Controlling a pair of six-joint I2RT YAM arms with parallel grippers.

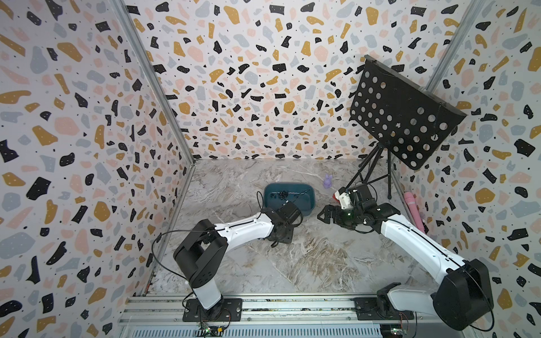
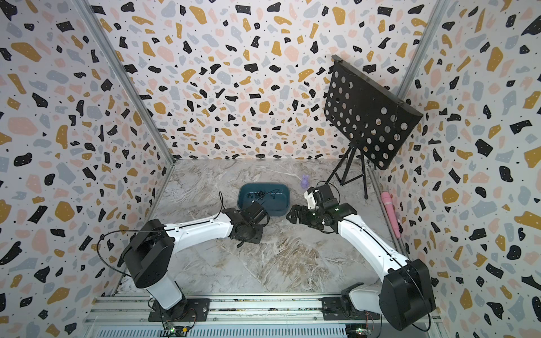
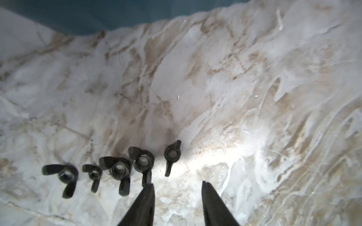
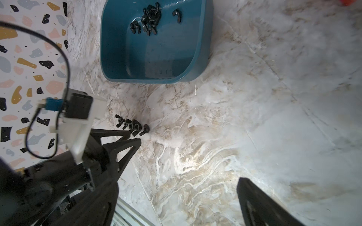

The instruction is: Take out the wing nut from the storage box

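Note:
The teal storage box (image 4: pixel 150 79) sits on the marble table with several black wing nuts (image 4: pixel 151 17) piled inside and one wing nut (image 4: pixel 176 15) lying apart from the pile. In front of it, several wing nuts stand in a row on the table, the rightmost wing nut (image 3: pixel 172 154) being small with a thin wing. My left gripper is part open over the table just beside this row; nothing shows between its fingers. My right gripper stands wide open and empty, to the right of the box.
A purple toy (image 1: pixel 327 181) sits behind the right gripper. Farther back right stands a black perforated panel (image 1: pixel 403 112) on a tripod, with a pink roll (image 1: pixel 414 211) by the wall. Bare table lies between the two arms at the front.

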